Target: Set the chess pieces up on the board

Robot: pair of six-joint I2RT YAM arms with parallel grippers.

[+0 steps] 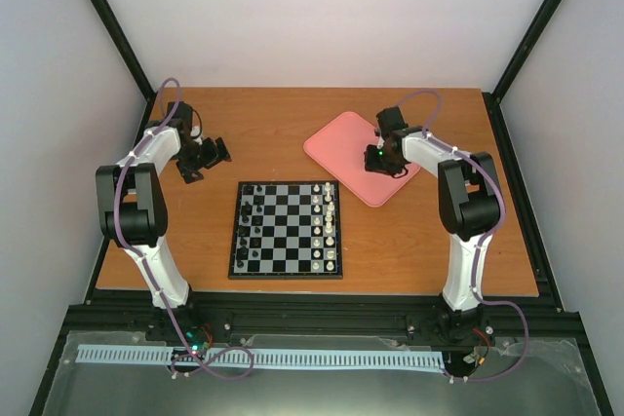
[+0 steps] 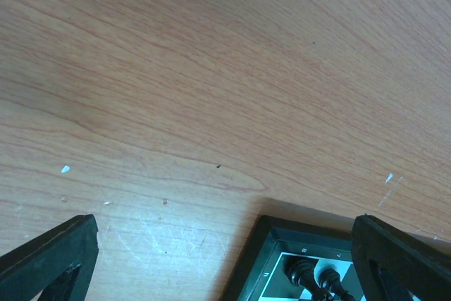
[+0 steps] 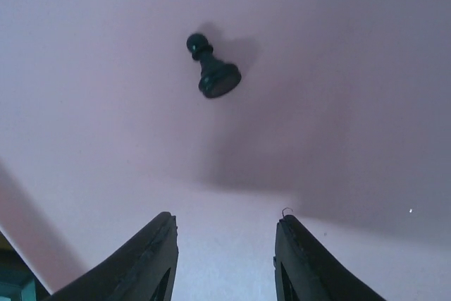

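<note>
On the pink tray (image 1: 347,133) lies a dark pawn (image 3: 213,68) on its side, hidden by the right arm in the top view. My right gripper is partly open over the tray; nothing is between its fingers, and the pawn appears beyond their tips in the right wrist view. The chessboard (image 1: 286,277) carries black pieces (image 1: 243,231) along its left side and white pieces (image 1: 330,229) along its right. My left gripper stands open and empty above bare wood, near a board corner with a few black pieces (image 2: 303,273).
Bare wooden table (image 1: 263,133) stretches behind the board, between the left arm and the tray. More free wood lies to the right of the board, in front of the tray.
</note>
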